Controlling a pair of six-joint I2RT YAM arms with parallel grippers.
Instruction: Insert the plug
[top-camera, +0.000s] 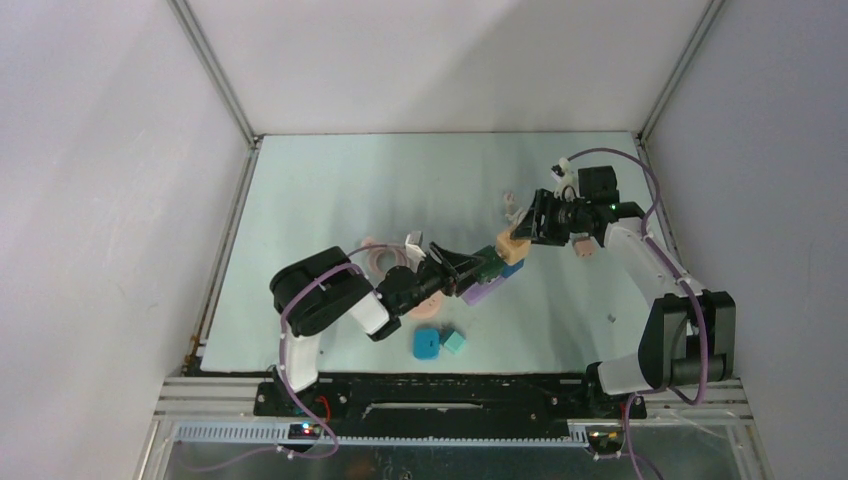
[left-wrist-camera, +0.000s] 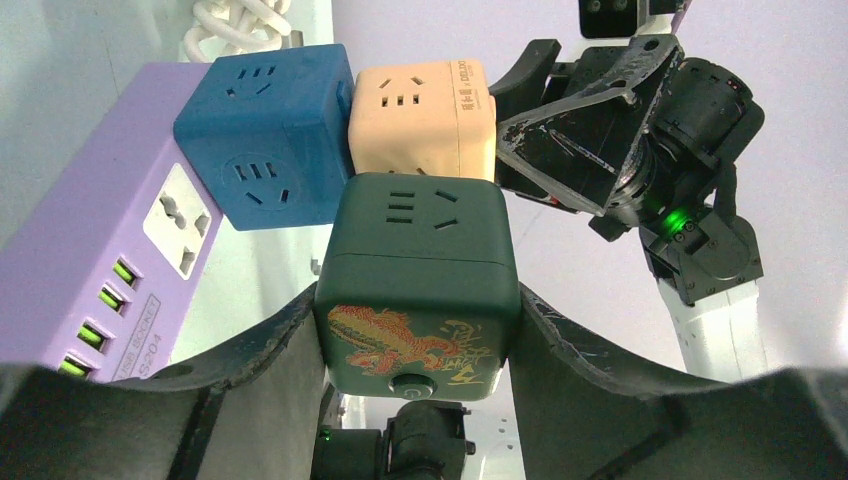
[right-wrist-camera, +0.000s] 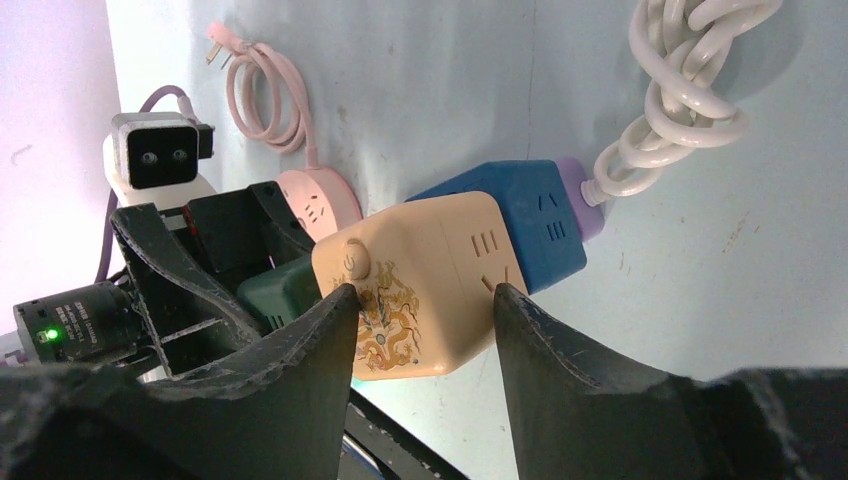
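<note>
A dark green cube plug (left-wrist-camera: 415, 270) with a gold dragon is held in my left gripper (top-camera: 474, 266), which is shut on it, above a purple power strip (left-wrist-camera: 80, 270). The strip carries a blue cube plug (left-wrist-camera: 260, 130); a beige cube plug (left-wrist-camera: 410, 110) sits beside it, directly behind the green one in the left wrist view. My right gripper is part open, its fingers at the near side of the beige cube; whether they grip it is unclear.
A pink round strip (right-wrist-camera: 315, 200) with coiled cord, a white coiled cable (right-wrist-camera: 680, 90), a blue box (top-camera: 426, 344) and a small teal cube (top-camera: 453, 341) lie around. The back of the table is clear.
</note>
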